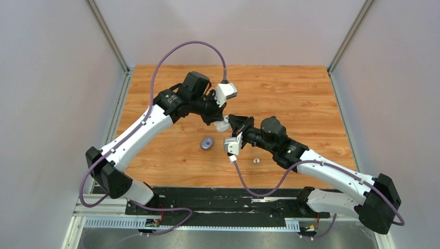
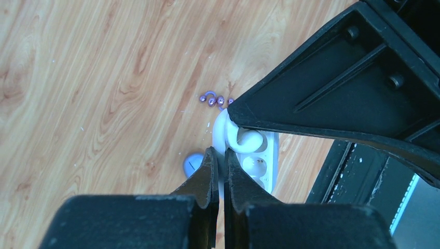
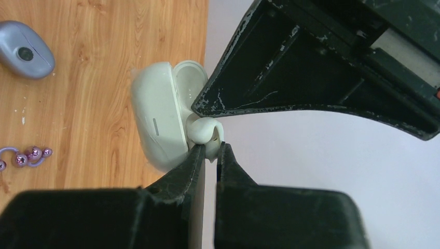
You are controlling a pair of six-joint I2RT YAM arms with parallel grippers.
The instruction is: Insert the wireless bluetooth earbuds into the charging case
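Note:
The white charging case point(image 3: 158, 114) hangs open above the table between my two arms. In the left wrist view, my left gripper is shut on the thin white edge of the case, and its socket tray point(image 2: 254, 165) shows behind the fingers. A white earbud point(image 3: 206, 130) sits in my right gripper, which is shut on it, close against the open side of the case. The earbud is not inside a socket. In the top view the two grippers meet and hide most of the case.
A grey-blue oval object point(image 1: 206, 143) lies on the table between the arms. Small purple beads point(image 2: 215, 99) lie below in the left wrist view. A tiny pale item point(image 1: 256, 160) rests on the wood near the right gripper. The back of the table is clear.

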